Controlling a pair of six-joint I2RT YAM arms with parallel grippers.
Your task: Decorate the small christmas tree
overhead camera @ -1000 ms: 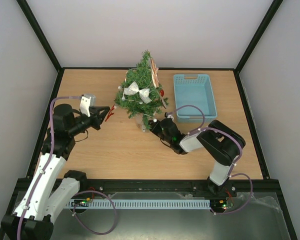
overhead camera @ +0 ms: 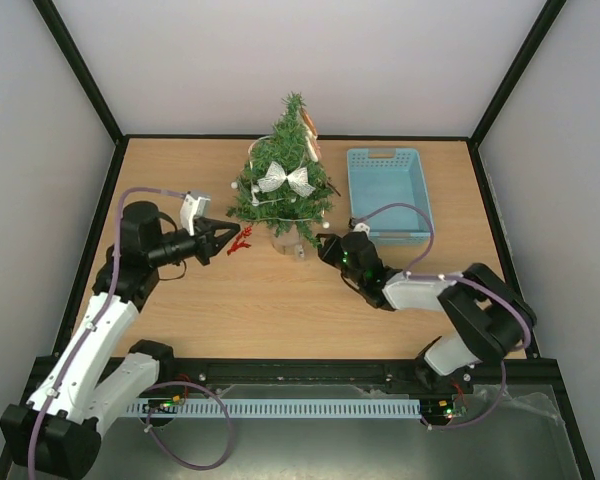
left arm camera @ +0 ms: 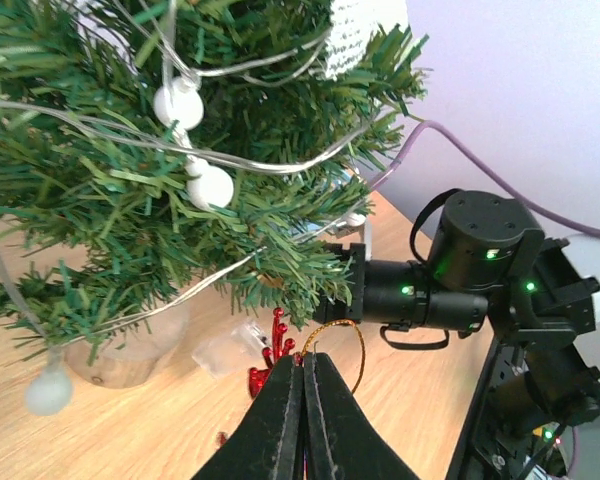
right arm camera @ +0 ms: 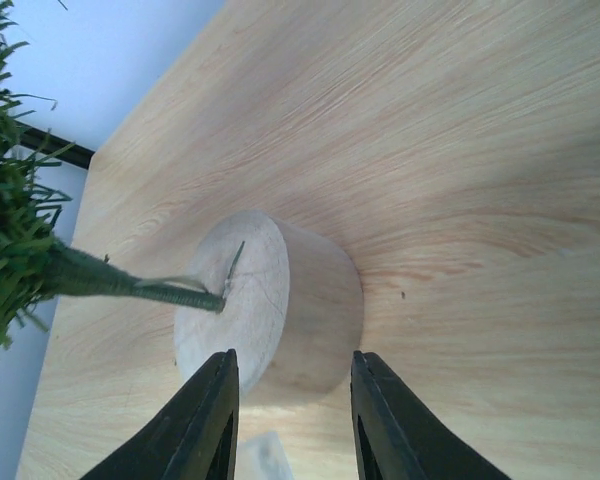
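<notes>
The small Christmas tree [overhead camera: 287, 165] stands at the back middle, with a white bow [overhead camera: 285, 179] on its front and white beads [left arm camera: 210, 187] along a wire. My left gripper [overhead camera: 238, 231] is shut on the thin gold loop [left arm camera: 361, 350] of a red ornament [overhead camera: 241, 238]. That ornament hangs below the fingertips, left of the tree and right at its lower branches in the top view. On the tree's other side, my right gripper is part open, its fingers apart with nothing held. The round wooden base [right arm camera: 320, 310] lies beyond those fingers.
A blue basket [overhead camera: 425, 190] stands at the back right. Beside the tree base lies a small clear tag [left arm camera: 228, 348]. The table's front middle [overhead camera: 260, 320] is clear.
The left gripper has moved right toward the tree, carrying the red ornament. The tree has turned a little. My right gripper has drawn back from the base to the right.
</notes>
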